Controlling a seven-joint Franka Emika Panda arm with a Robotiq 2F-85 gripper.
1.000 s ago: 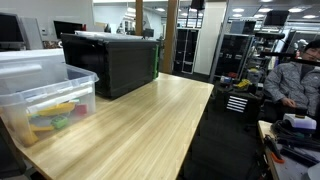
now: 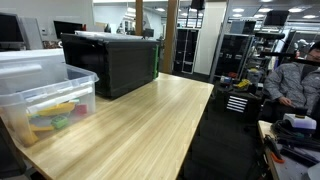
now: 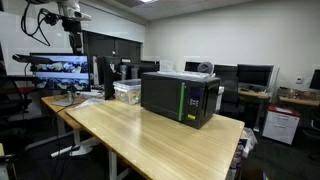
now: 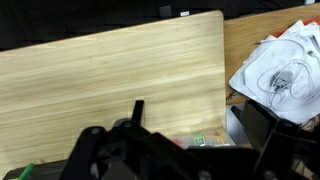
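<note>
My gripper stands open above the bare wooden tabletop point(image 4: 110, 80), with its dark fingers apart and nothing between them. In exterior view 1 the clear plastic bin point(image 2: 50, 108) sits at the near left of the table and holds several colourful items, among them yellow, red and green ones. A black microwave-like box point(image 2: 115, 65) stands behind it. That same black box point(image 3: 180, 98) shows a green strip on its front in exterior view 2, with the clear bin point(image 3: 127, 94) farther back.
Papers with a thin cable point(image 4: 285, 70) lie on another surface beside the table in the wrist view. Most of the tabletop point(image 3: 160, 140) in front of the black box is free. A person point(image 2: 300, 82) sits away at the right.
</note>
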